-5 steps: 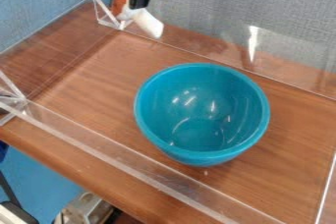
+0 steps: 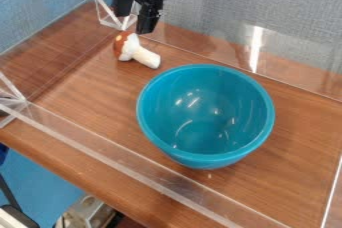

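Note:
A white toy with an orange-red top (image 2: pixel 139 54) lies on the wooden floor at the back left. My black gripper (image 2: pixel 138 8) is at the top of the view, open, above the toy and apart from it. A teal bowl (image 2: pixel 206 116) stands empty at the centre right.
Clear plastic walls edge the wooden surface (image 2: pixel 80 142), with angled clear corner pieces at the back and left. The floor left of the bowl is free. Grey and blue padded walls stand behind.
About a second ago the toy was up at the gripper; it has since come down onto the floor. The gripper has shifted slightly and is apart from it.

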